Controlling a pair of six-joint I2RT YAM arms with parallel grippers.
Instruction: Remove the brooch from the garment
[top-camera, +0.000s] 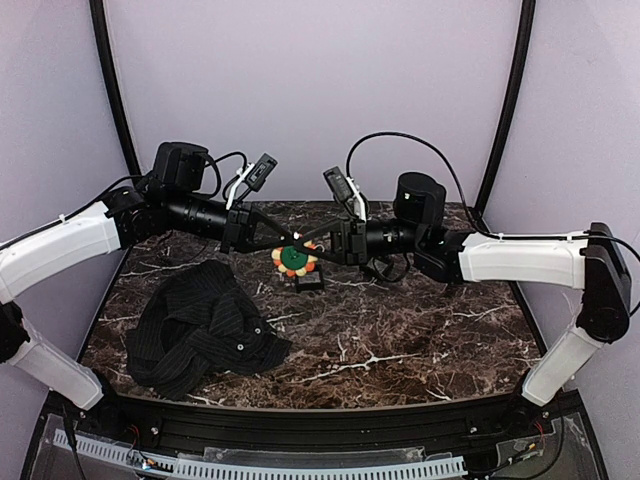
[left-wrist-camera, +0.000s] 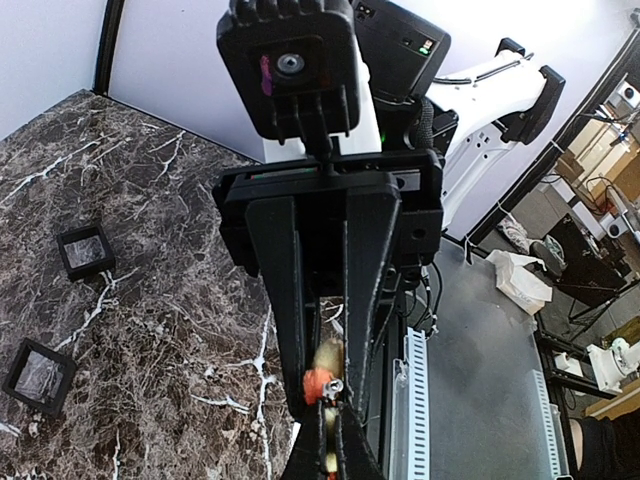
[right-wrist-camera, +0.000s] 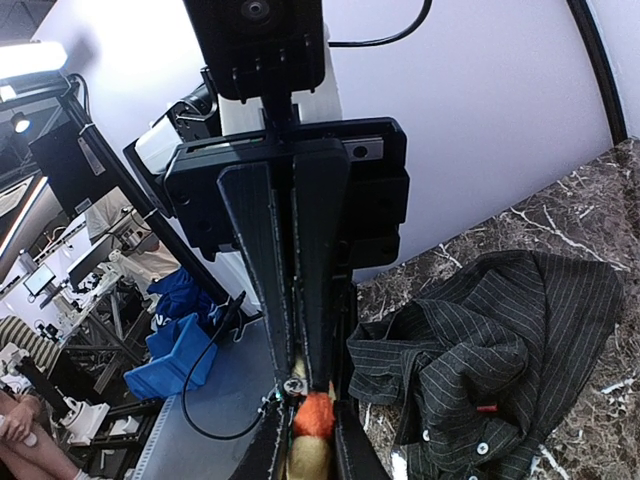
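A flower brooch (top-camera: 293, 259), green in the middle with orange and cream petals, hangs between my two grippers, which meet tip to tip above the table's centre. My left gripper (top-camera: 284, 240) and right gripper (top-camera: 306, 244) are both shut on it; its petals (left-wrist-camera: 316, 384) and a small metal piece show between the fingertips in both wrist views, orange felt (right-wrist-camera: 314, 416) in the right one. The dark pinstriped garment (top-camera: 200, 330) lies crumpled on the table's left, apart from the brooch, with white buttons showing.
Small dark square trays (left-wrist-camera: 85, 250) stand on the marble table (top-camera: 420, 350) behind and below the grippers. The right half of the table's front is clear; its front edge runs along the bottom of the top view.
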